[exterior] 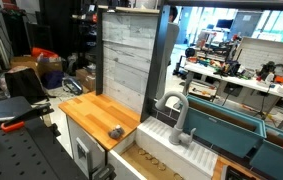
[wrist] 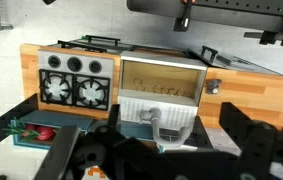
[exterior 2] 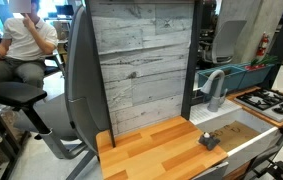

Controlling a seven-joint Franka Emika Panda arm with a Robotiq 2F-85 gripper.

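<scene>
My gripper hangs open over the toy kitchen in the wrist view, its dark fingers spread apart with nothing between them. Beneath it a grey toy faucet [wrist: 159, 124] rises from a white ribbed panel [wrist: 131, 108]. Beside the panel is an open, wood-bottomed basin [wrist: 161, 78], which holds a few thin rings. A small grey object [wrist: 213, 87] sits on the wooden counter [wrist: 243, 92] beside that basin; exterior view 2 shows the same grey object [exterior 2: 210, 141] near the counter's edge. In neither exterior view can I make out the fingers clearly.
A stove top with burners [wrist: 76, 80] lies on the basin's other side. Blue bins [exterior: 221, 128] run behind the faucet, one holding red items [wrist: 45, 133]. A tall wood-plank panel [exterior 2: 146, 75] stands at the counter's back. Much of the counter is bare.
</scene>
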